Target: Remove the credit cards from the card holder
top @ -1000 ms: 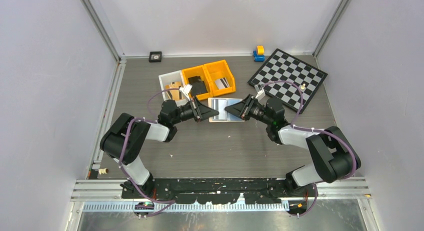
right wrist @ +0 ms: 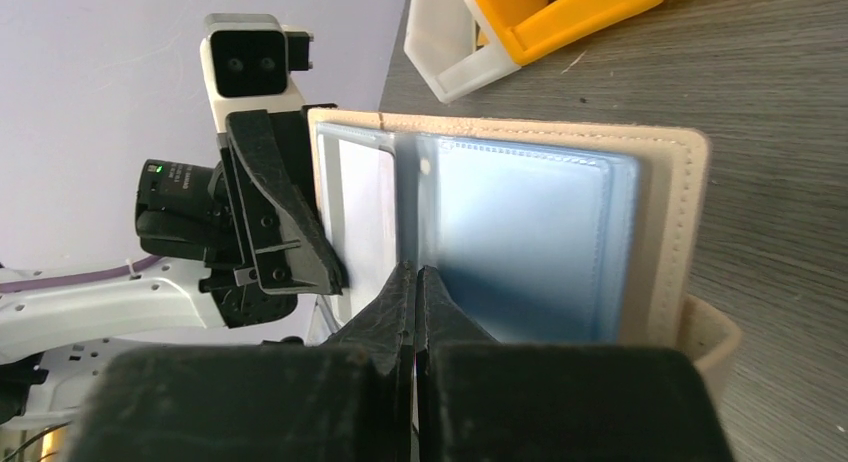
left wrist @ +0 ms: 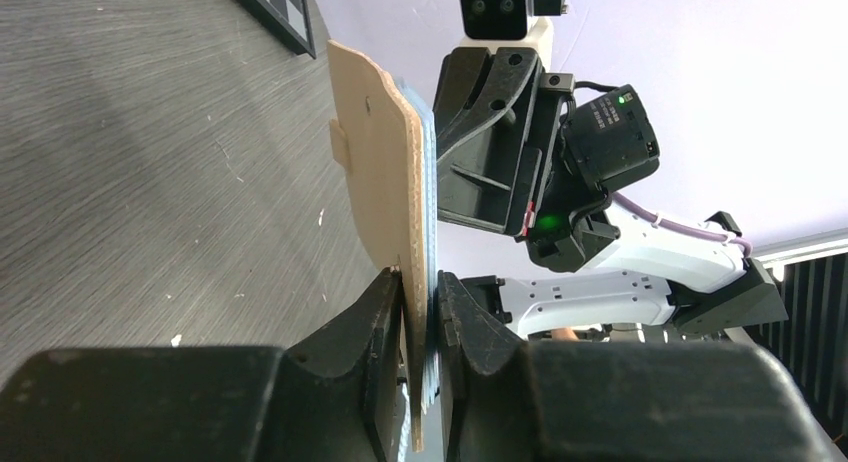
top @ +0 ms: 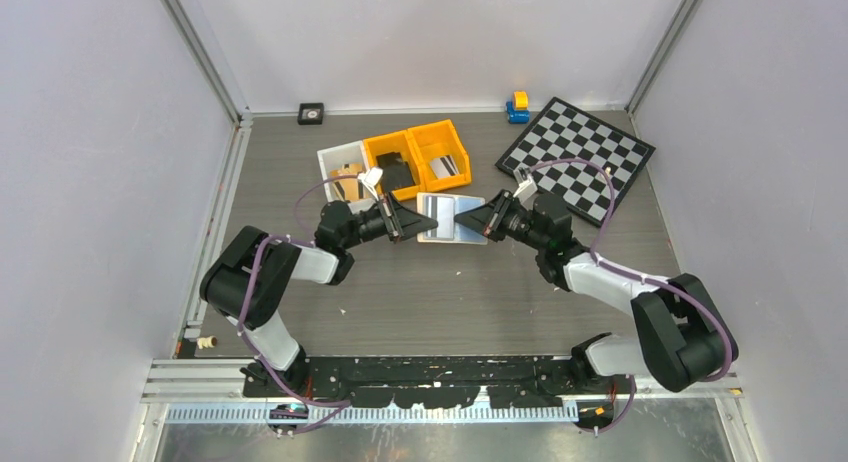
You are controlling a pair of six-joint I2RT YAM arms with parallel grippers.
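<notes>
The open card holder (right wrist: pixel 660 212), tan outside with pale blue sleeves, is held up off the table. My left gripper is shut on its left end, tan cover and blue sleeves both between the fingers. A white card (right wrist: pixel 368 207) with a dark stripe sits in the left-hand sleeve, mostly inside it. Over the middle of the holder is my right gripper, its fingertips pressed together with nothing between them. The card's free edge lies left of those fingers, outside them. The lower part of the card is hidden behind the gripper.
Behind the holder stand a white tray (top: pixel 325 162) and a yellow two-part tray (top: pixel 466 172). A card (top: pixel 444 166) lies in its right part. A chessboard (top: pixel 640 167) is at the back right. The front of the table (top: pixel 450 312) is clear.
My right gripper closed at the free edge of the white card but didn't catch it. The right gripper's fingers have shifted slightly right.
</notes>
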